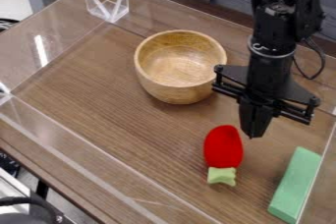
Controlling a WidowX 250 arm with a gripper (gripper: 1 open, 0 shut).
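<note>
My gripper [262, 118] hangs at the end of the black arm on the right half of the camera view, above the wooden table [92, 130]. It is shut, with nothing seen between its fingers. Below it and to the left lies a red object [223, 147] with a pale green piece [221, 176] at its lower end. A green rectangular object [297, 183] lies at the lower right, below and right of the gripper.
A tan wooden bowl [178, 56] stands at the upper middle, left of the arm. A small clear container [105, 4] sits at the back left. The left half of the table is largely free.
</note>
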